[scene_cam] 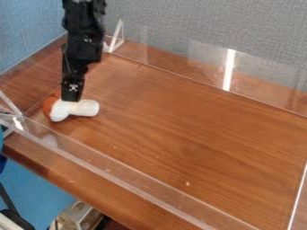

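Observation:
A toy mushroom [74, 108] with a white stem and an orange-red cap lies on its side on the wooden table at the left, its stem pointing right. My black gripper [71, 93] hangs open just above it, fingertips pointing down near the cap end. Whether the fingertips touch it I cannot tell.
Clear plastic walls [277, 95] border the wooden tabletop [192, 135]. The left wall runs close beside the mushroom. The middle and right of the table are bare.

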